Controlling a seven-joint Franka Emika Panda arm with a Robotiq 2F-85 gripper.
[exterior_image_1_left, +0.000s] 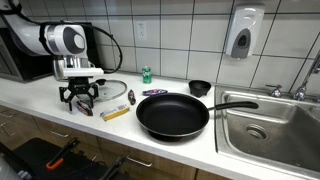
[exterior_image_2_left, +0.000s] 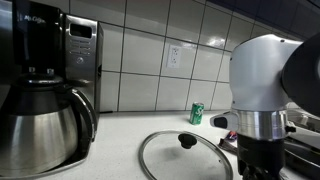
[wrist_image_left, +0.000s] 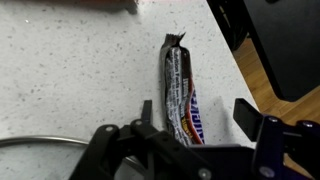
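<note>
A slim wrapped bar (wrist_image_left: 180, 98) with a dark, coloured wrapper and a twisted end lies on the white counter. In the wrist view it sits between the two black fingers of my gripper, with bare counter showing on either side. The fingers stand apart, and neither finger visibly grips it. Exterior view 1 has my gripper (exterior_image_1_left: 82, 101) low over the left part of the counter, with the bar (exterior_image_1_left: 85, 110) just beneath it. Exterior view 2 shows the white arm at the right; the fingertips are out of sight there.
A glass lid (exterior_image_2_left: 183, 160) lies close by, its rim (wrist_image_left: 45, 139) near the left finger. A yellow-orange packet (exterior_image_1_left: 115, 114), a green can (exterior_image_1_left: 147, 75), a black pan (exterior_image_1_left: 173, 115) and a dark bowl (exterior_image_1_left: 200, 88) stand to the right. The counter's front edge is near.
</note>
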